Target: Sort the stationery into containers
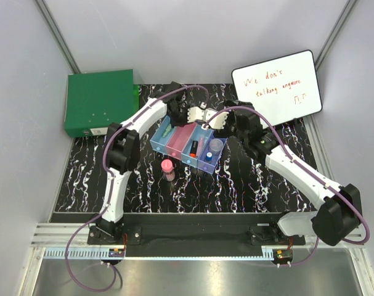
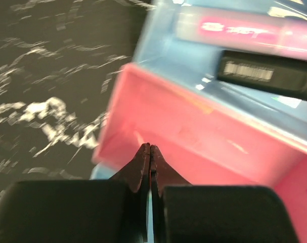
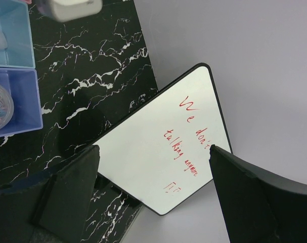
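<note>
A row of open bins stands mid-table. The pink bin shows a bare floor where it is uncovered in the top view; its far part is covered by my left arm. In the left wrist view my left gripper is shut above one end of the pink bin, nothing visible between its fingertips. The light blue bin beside it holds a black marker and a pink tube. My right gripper stands open and empty past the purple-blue bin, which contains a round tub.
A pink-lidded jar stands in front of the bins. A green item lies in the leftmost blue bin. The whiteboard leans at back right, a green box sits at back left. Front table is mostly clear.
</note>
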